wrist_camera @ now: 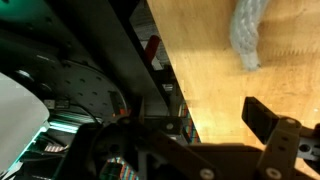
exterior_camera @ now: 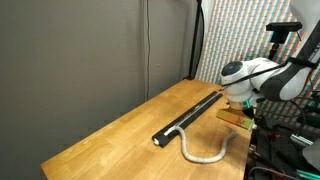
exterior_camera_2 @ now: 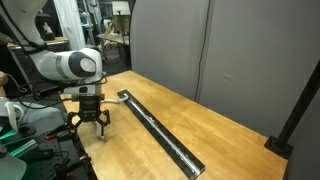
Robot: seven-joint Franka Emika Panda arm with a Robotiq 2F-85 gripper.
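Observation:
A pale, flexible hose point(exterior_camera: 200, 158) lies in a curve on the wooden table point(exterior_camera: 110, 150), partly beside a long black channel point(exterior_camera: 188, 117). My gripper point(exterior_camera: 238, 122) is low over the table's near right side, close to the hose's free end. In the wrist view the gripper is open, its dark fingers point(wrist_camera: 262, 120) wide apart with bare wood between them. The hose end point(wrist_camera: 246, 45) shows beyond the fingertips, apart from them. From the other side, the gripper point(exterior_camera_2: 86, 123) is beside the upright-looking hose end point(exterior_camera_2: 100, 130).
The black channel point(exterior_camera_2: 160, 132) runs lengthwise across the table. Wide bare wood point(exterior_camera_2: 225, 125) lies beyond it. A dark table edge and frame point(wrist_camera: 110, 60) pass close to the gripper in the wrist view. A grey partition point(exterior_camera: 90, 70) stands behind the table.

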